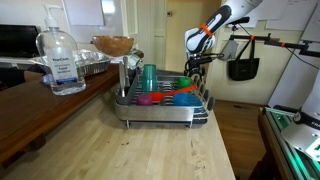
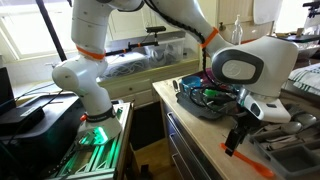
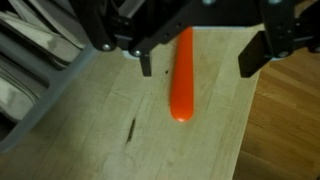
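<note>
An orange-red utensil (image 2: 247,160) lies on the wooden counter in exterior view 2. Over the counter, close to the utensil, points my gripper (image 2: 236,132), directed downward. From the wrist, the utensil's smooth rounded handle (image 3: 182,90) shows between the spread fingers, with a clear gap on either side of it. My gripper is open and holds nothing. The utensil's other end is hidden by the gripper body in that view. Exterior view 1 shows the arm (image 1: 198,42) far back, its fingertips too small to make out.
A grey dish rack (image 1: 160,113) holds cups and coloured dishes. In the wrist view, a grey rack edge (image 3: 40,60) runs along the left. A soap bottle (image 1: 60,62) stands on the dark shelf. The counter's near part (image 1: 150,152) is clear.
</note>
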